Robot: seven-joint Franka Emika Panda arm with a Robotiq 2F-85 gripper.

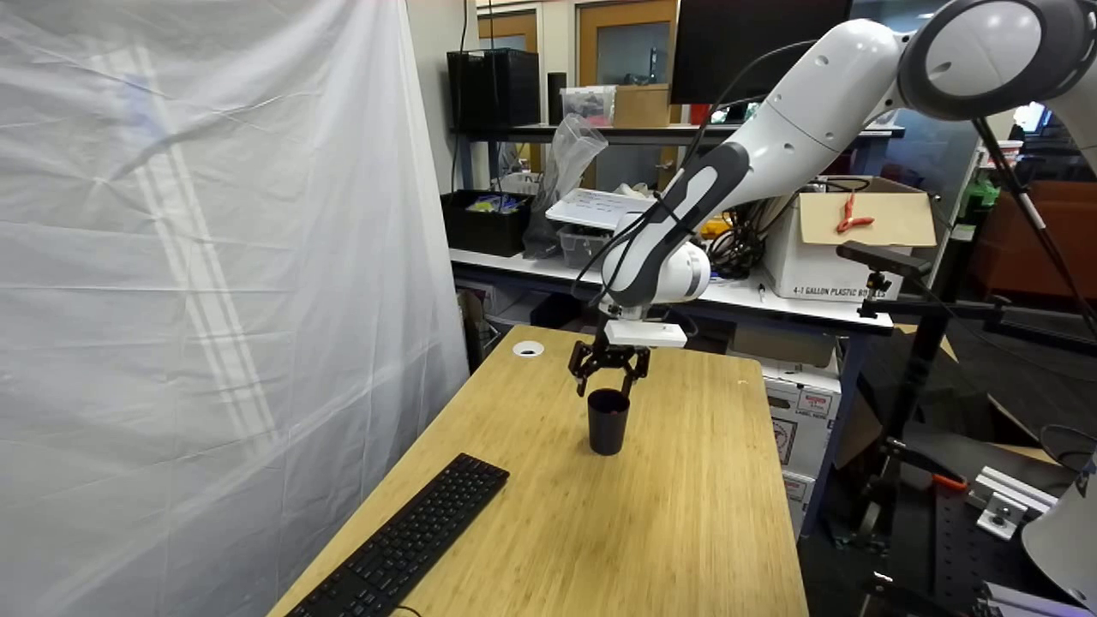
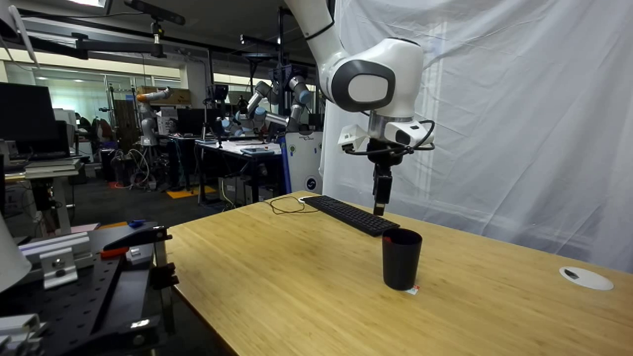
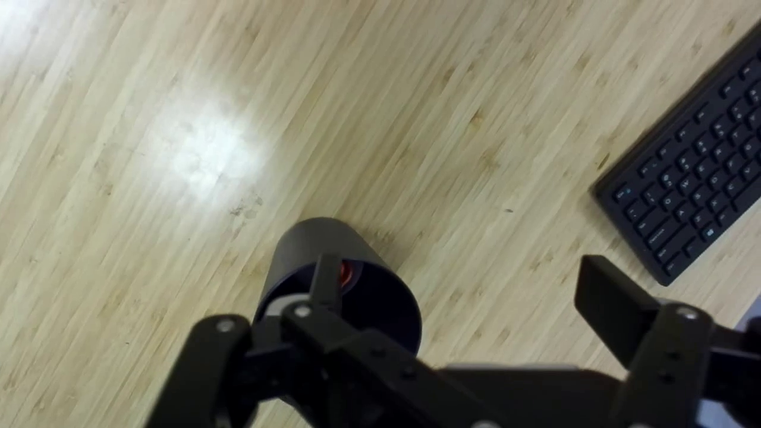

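A black cup (image 1: pixel 607 423) stands upright on the wooden table; something red (image 3: pixel 346 274) and a pale item show inside it. My gripper (image 1: pixel 604 386) is open, pointing down, its fingers apart with nothing between them. In the wrist view one finger (image 3: pixel 327 279) overlaps the cup's mouth, while the other finger (image 3: pixel 604 307) is over bare wood near the keyboard. From exterior view 2, the gripper (image 2: pixel 380 208) appears above and behind the cup (image 2: pixel 401 261). Whether a fingertip reaches below the cup's rim I cannot tell.
A black keyboard (image 1: pixel 411 540) lies along the table's curtain side. At the far end a white-ringed hole (image 1: pixel 527 349) is set in the tabletop. A small paper scrap (image 2: pixel 413 289) lies by the cup's base. Much of the table is clear.
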